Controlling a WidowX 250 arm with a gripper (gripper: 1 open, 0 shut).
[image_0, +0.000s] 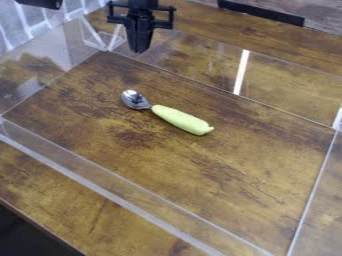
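A spoon (174, 117) with a pale green handle and a metal bowl lies on the wooden surface, its bowl toward the upper left. The black gripper (140, 42) hangs at the top of the view, above and behind the spoon and apart from it. It looks shut, with nothing visible between its fingers.
Clear plastic walls (241, 72) border the work area on the wooden table (214, 200). The floor of the area around the spoon is bare. A dark object sits at the top left corner, and a dark strip runs along the back at the upper right.
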